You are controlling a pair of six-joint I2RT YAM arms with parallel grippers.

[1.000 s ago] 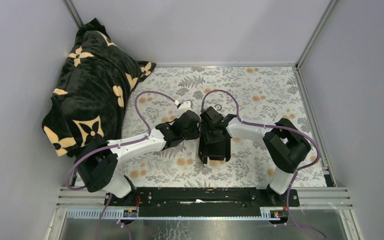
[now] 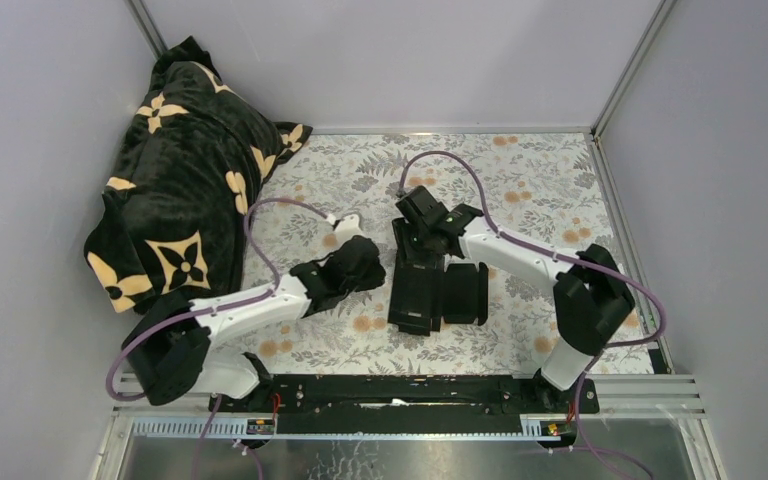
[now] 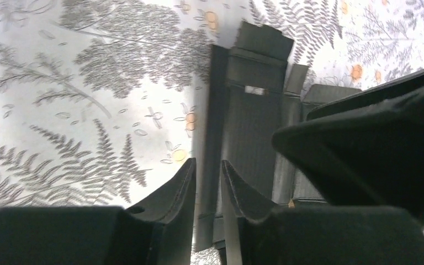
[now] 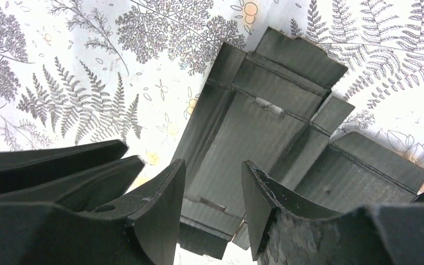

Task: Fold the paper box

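Observation:
The black paper box lies on the patterned cloth with its panels and end flaps spread out. A second panel extends to the right of its main panel. In the right wrist view the box's main panel looks nearly flat, bordered by creased strips. My left gripper is a little way open and empty, left of the box in the top view. My right gripper stands open above the box, with nothing between its fingers. From the top, the right arm covers the box's far end.
A dark blanket with tan flower shapes is heaped at the left wall. Bare patterned cloth lies to the right and behind the box. The two grippers are close to each other.
The box has spread from a narrower, partly raised form into a wider, flatter one. My left gripper has moved left, away from it. My right gripper went farther away.

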